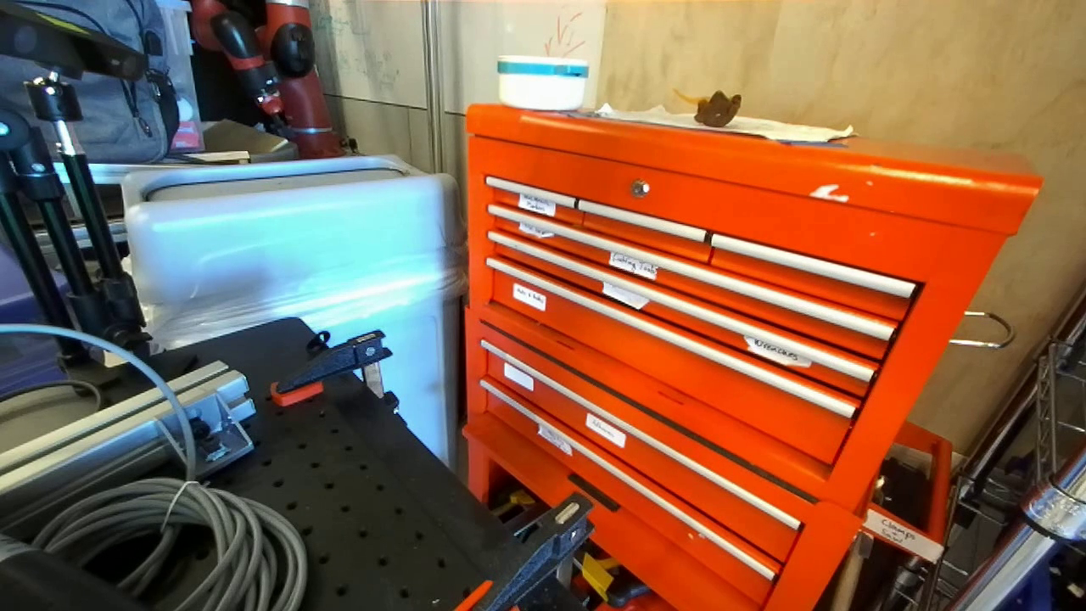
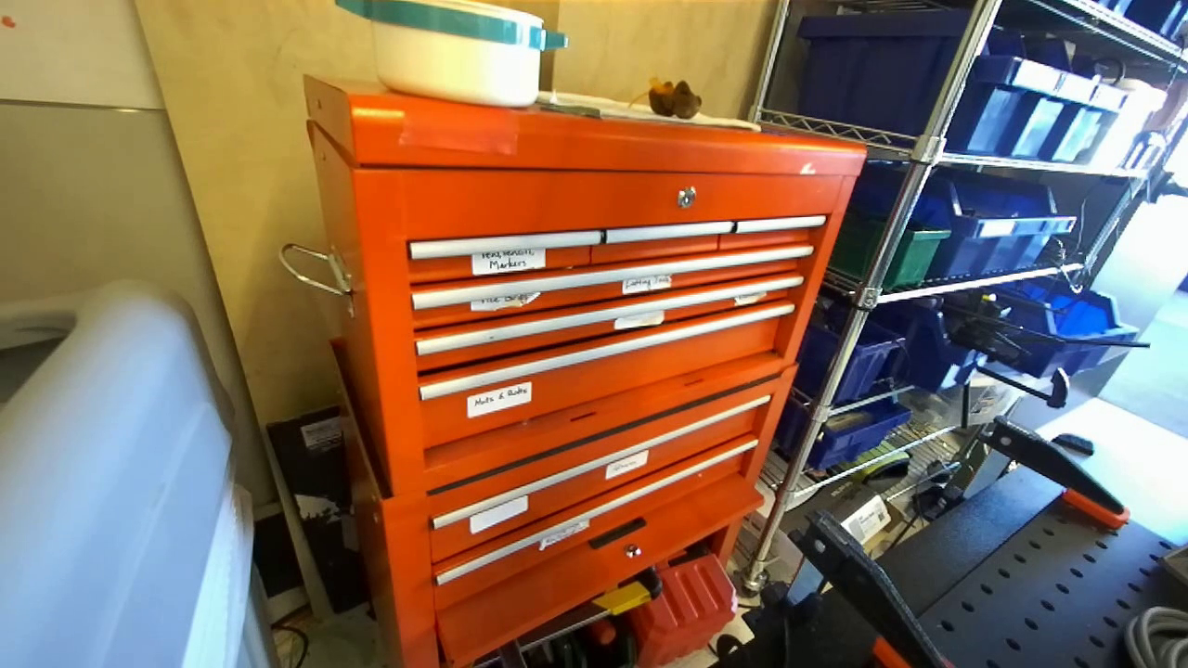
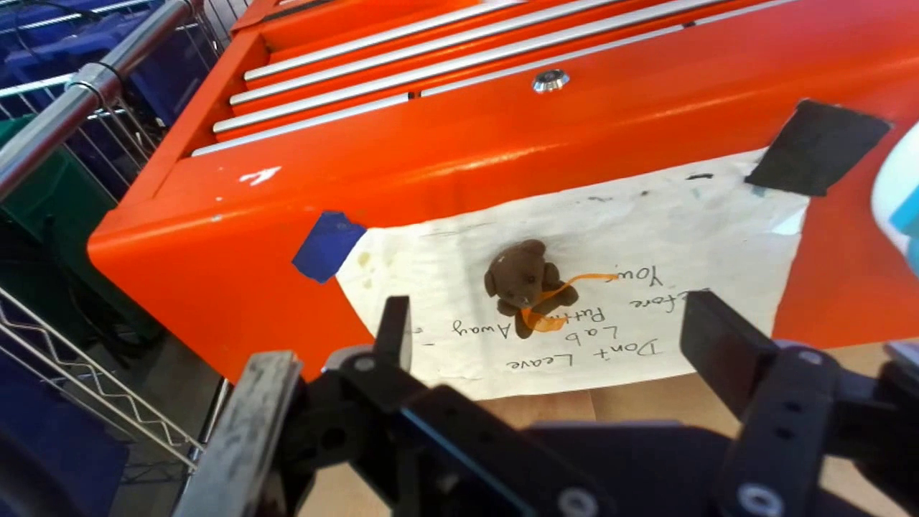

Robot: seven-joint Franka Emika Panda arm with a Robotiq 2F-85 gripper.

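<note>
A small brown teddy bear (image 3: 518, 274) with an orange ribbon lies on a handwritten paper sheet (image 3: 465, 250) taped to the top of the orange tool chest (image 3: 482, 164). In both exterior views the bear (image 1: 718, 109) (image 2: 675, 99) shows as a small brown lump on the chest top. My gripper appears only in the wrist view, its fingers spread wide with nothing between them. The bear is seen beyond the gap, apart from both fingertips. A white round container with a teal rim (image 1: 542, 83) (image 2: 457, 50) stands at the other end of the chest top.
Closed drawers with silver handles (image 2: 613, 267) fill the chest front. A wire shelf with blue bins (image 2: 1002, 223) stands beside it. A black perforated table (image 1: 346, 489) with clamps (image 1: 331, 365) and coiled grey cable (image 1: 239, 540) lies in front. Bare orange surface surrounds the paper.
</note>
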